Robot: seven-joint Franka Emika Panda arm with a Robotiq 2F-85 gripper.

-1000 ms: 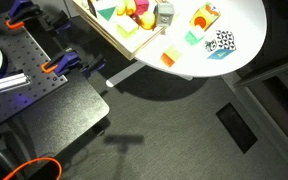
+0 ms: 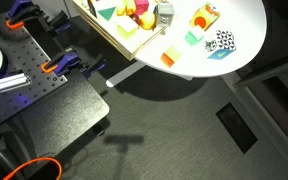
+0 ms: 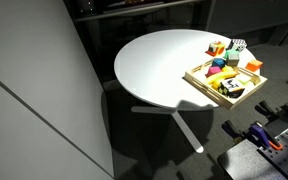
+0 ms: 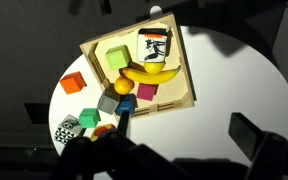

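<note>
In the wrist view, my gripper stands open over the white round table [image 4: 219, 90], its dark fingers wide apart with only bare tabletop between them. Beyond the fingers lies a shallow wooden tray [image 4: 187, 80]. Inside it are a yellow banana [image 4: 149, 76], a green cube [image 4: 118, 57], a block with an animal picture [image 4: 152, 47], an orange ball [image 4: 124, 86], a magenta cube [image 4: 146, 91] and a blue block [image 4: 128, 103]. A grey block [image 4: 108, 103] is at the tray's edge. Neither exterior view clearly shows the gripper.
Left of the tray are an orange cube [image 4: 73, 82], another green cube [image 4: 89, 118] and a black-and-white patterned cube [image 4: 68, 129]. A dark bench [image 2: 69, 115] with orange-and-blue clamps stands near the table. The table's left side [image 3: 159, 60] is clear in exterior view 2.
</note>
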